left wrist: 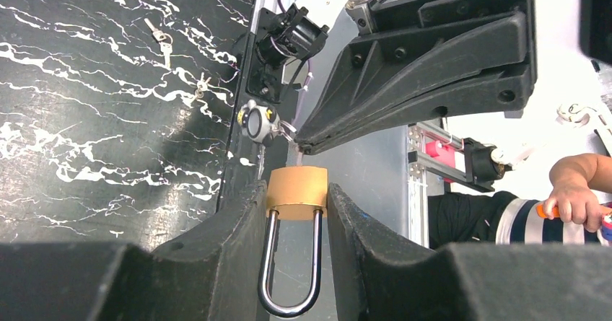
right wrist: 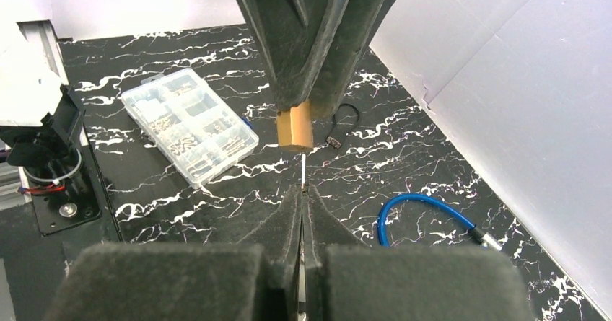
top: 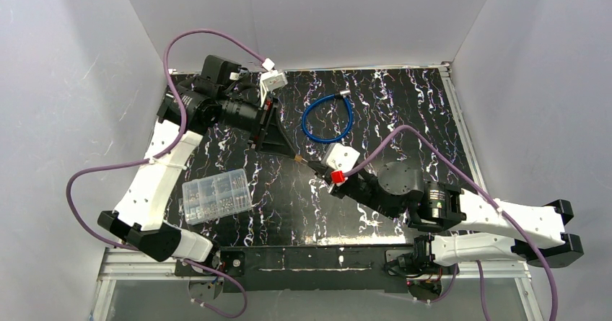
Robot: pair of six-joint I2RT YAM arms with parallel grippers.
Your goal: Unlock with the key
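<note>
A brass padlock (left wrist: 296, 184) is clamped by its body in my left gripper; both legs of its silver shackle (left wrist: 315, 263) meet the body. My right gripper is shut on a thin silver key (right wrist: 303, 168), whose blade points at the padlock's bottom face. In the right wrist view the blade's far end lies at or close to that face; whether it has entered the keyhole cannot be told. From the top, the padlock (top: 298, 158) and right gripper (top: 312, 165) nearly meet above the table.
A clear parts box (top: 216, 195) lies at the table's left, and a coiled blue cable (top: 310, 108) behind the grippers. Near the right gripper's tips hangs a small grey round piece (left wrist: 258, 122). Spare keys (left wrist: 164, 45) lie on the dark table. Its right side is mostly clear.
</note>
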